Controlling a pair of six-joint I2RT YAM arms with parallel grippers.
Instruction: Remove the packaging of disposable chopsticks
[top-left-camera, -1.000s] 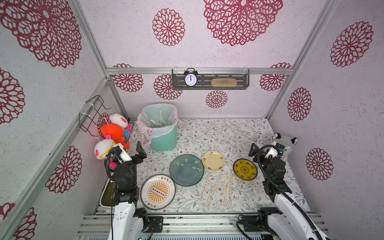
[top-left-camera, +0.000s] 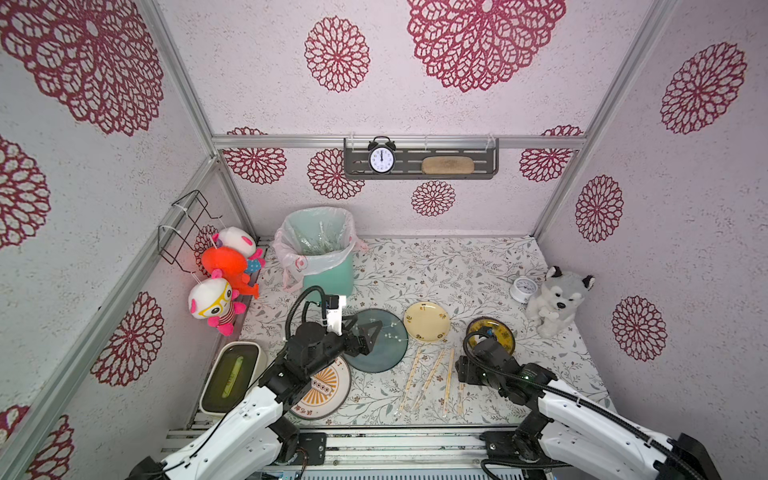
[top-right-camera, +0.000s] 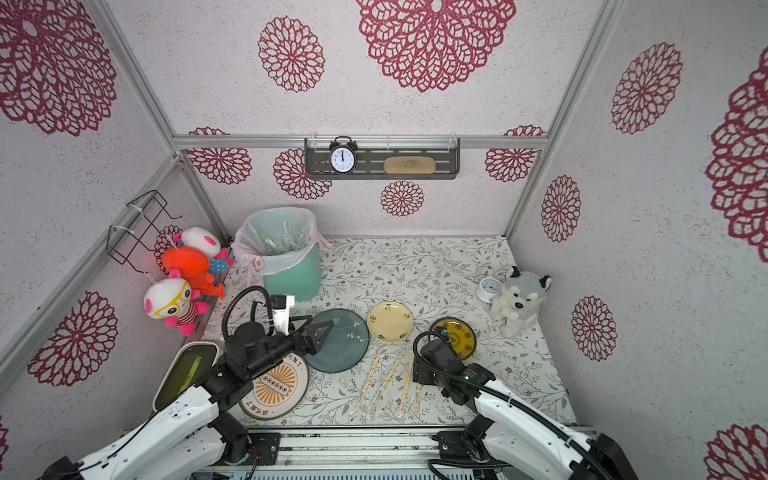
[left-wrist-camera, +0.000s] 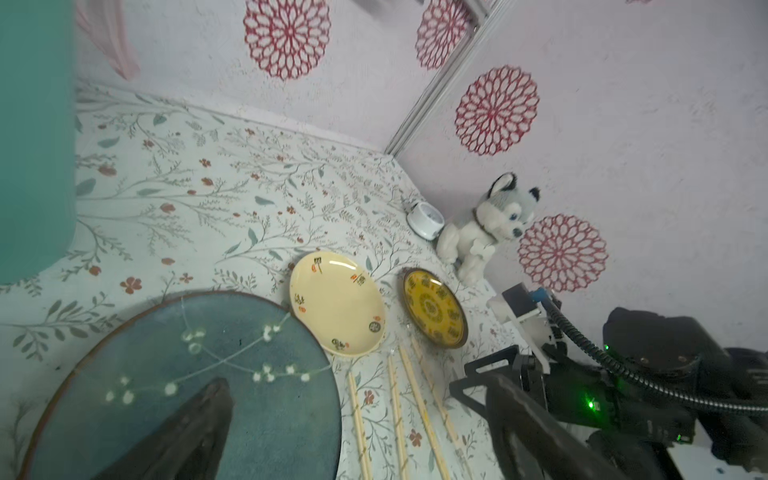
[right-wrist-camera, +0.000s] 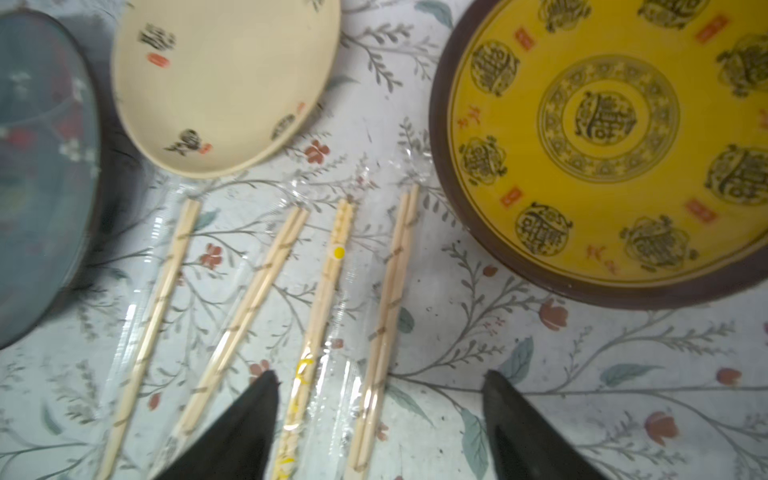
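Note:
Several pairs of wrapped chopsticks lie side by side on the table; the rightmost chopsticks (right-wrist-camera: 384, 336) and the yellow-marked chopsticks (right-wrist-camera: 320, 312) are in clear film. Further left are a slanted pair (right-wrist-camera: 248, 312) and the leftmost pair (right-wrist-camera: 152, 328). My right gripper hangs above the right end of this row, fingers apart, nothing between them in its grip. Over the blue-grey plate (left-wrist-camera: 264, 432) my left gripper is open and empty, left of the chopsticks. A green bin (top-left-camera: 340, 276) with a pink-white liner stands at the back left.
A cream plate (top-left-camera: 426, 321) and a yellow plate (right-wrist-camera: 512, 96) sit behind the chopsticks. An orange-patterned plate (top-left-camera: 328, 392) lies partly under my left arm. A plush husky (top-left-camera: 560, 300) and a small white clock (top-left-camera: 524, 289) are at the right. The back middle is clear.
My left gripper has swung right and forward, from beside the bin to over the blue-grey plate. My right gripper has moved left and down from near the husky to the chopsticks.

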